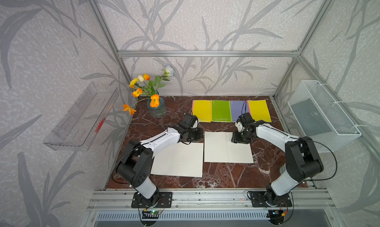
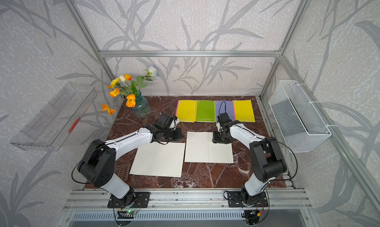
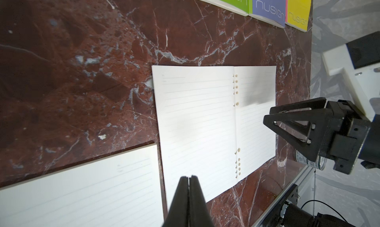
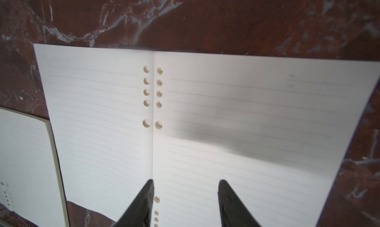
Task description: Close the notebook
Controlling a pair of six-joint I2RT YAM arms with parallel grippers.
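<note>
Two notebooks lie open flat with blank lined pages up: the right notebook [image 1: 215, 147] and, beside it, the left notebook [image 1: 178, 159], its upper part covered by my left arm. My left gripper has its fingertips pressed together with nothing between them; in the top left view it hangs near the right notebook's upper left corner. Over that notebook's right page, my right gripper holds its fingers [image 4: 144, 197] well apart, with only the page showing between them. Both of the right notebook's pages rest flat, outside the left fingers.
Along the back lie closed notebooks: yellow [image 1: 201, 110], green [image 1: 220, 110], purple [image 1: 238, 108] and another yellow. A glass vase [image 1: 156, 108] of flowers stands back left. A white wire basket hangs at the right side, a clear plastic tray at the left. Bare marble shows in front of the right notebook.
</note>
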